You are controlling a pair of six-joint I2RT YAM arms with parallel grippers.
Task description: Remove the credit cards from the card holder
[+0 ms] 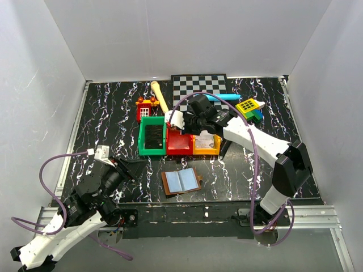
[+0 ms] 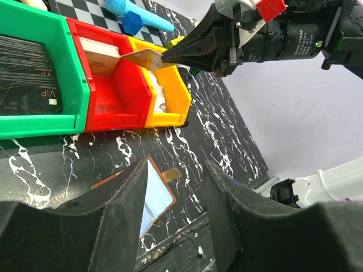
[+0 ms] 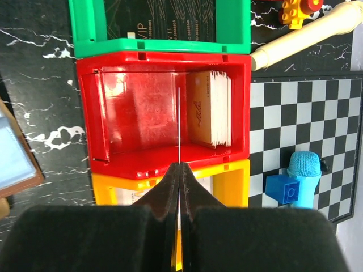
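Observation:
My right gripper is shut on a thin gold card (image 3: 179, 113), seen edge-on in the right wrist view, above the red bin (image 3: 136, 122). From the left wrist view, the card (image 2: 146, 58) reaches from the fingertips over that bin. A stack of gold cards (image 3: 205, 107) stands against the bin's back wall. On the near table lies the brown card holder (image 1: 181, 181), spread flat with pale sleeves; no card shows in them. Left of it and a little raised, my left gripper is open, nothing between its fingers.
Black cards (image 2: 25, 79) fill the green bin (image 1: 152, 152) on the left. White cards lie in the yellow bin (image 2: 178, 102) on the right. A chessboard (image 1: 198, 84), a wooden bat (image 1: 160, 97) and a blue toy microphone (image 1: 224, 97) sit behind. Bare table surrounds the holder.

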